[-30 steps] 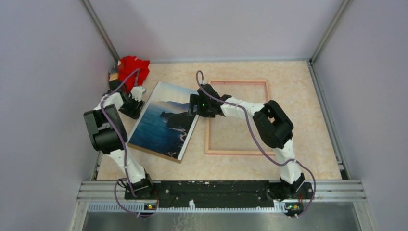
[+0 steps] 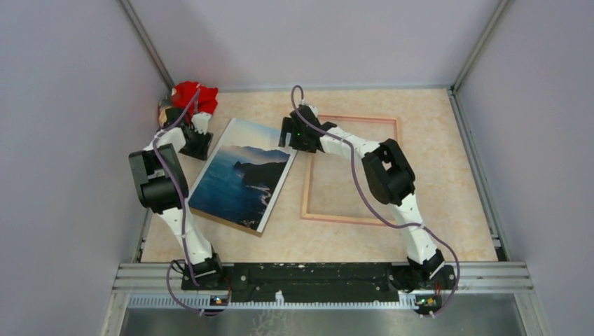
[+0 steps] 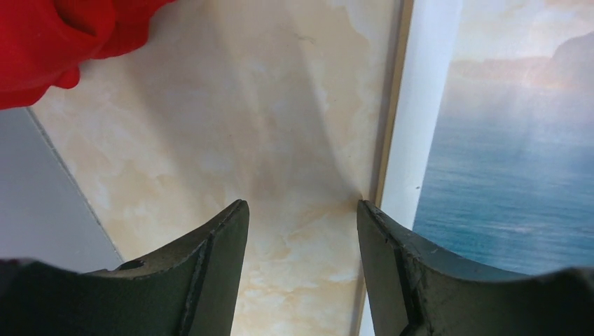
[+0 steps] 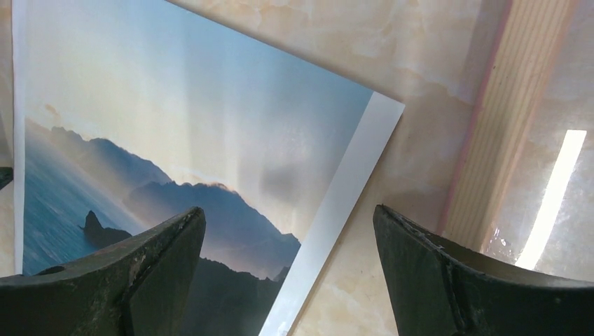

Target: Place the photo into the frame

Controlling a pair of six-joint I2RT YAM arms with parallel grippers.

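The photo lies on the table, tilted, on a thin board; its sky end is toward the back. The wooden frame lies to its right with a clear sheet inside. My left gripper is open beside the photo's left edge, over bare table, with nothing between its fingers. My right gripper is open over the photo's upper right corner, its fingers either side of the white border, near the frame's rail.
A red cloth lies in the back left corner. Walls bound the table. Free table shows at the right and in front of the frame.
Both grippers have moved toward the back, the right one also a little to the right. The wooden frame has shifted slightly right and back.
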